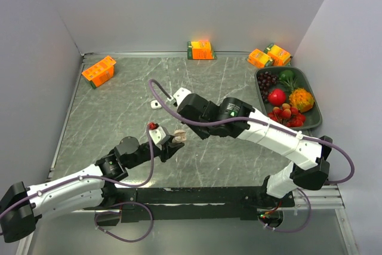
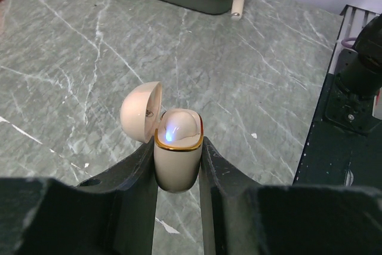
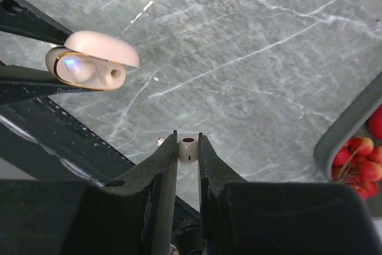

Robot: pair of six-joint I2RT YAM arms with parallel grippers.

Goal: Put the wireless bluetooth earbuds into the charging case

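My left gripper is shut on the pink charging case (image 2: 177, 159), whose lid (image 2: 138, 111) stands open. In the right wrist view the case (image 3: 89, 70) shows one earbud (image 3: 81, 71) with a blue light and an empty round socket (image 3: 112, 75) beside it. My right gripper is shut on a small pale earbud (image 3: 187, 147), held to the lower right of the case in that view. In the top view the right gripper is above and beside the left one, mostly hidden by its wrist.
A tray of fruit (image 1: 316, 106) stands at the right. Orange boxes (image 1: 200, 52) lie at the back and left (image 1: 98, 73). A small white object (image 1: 156, 104) lies on the marble board (image 1: 107, 117), which is otherwise largely clear.
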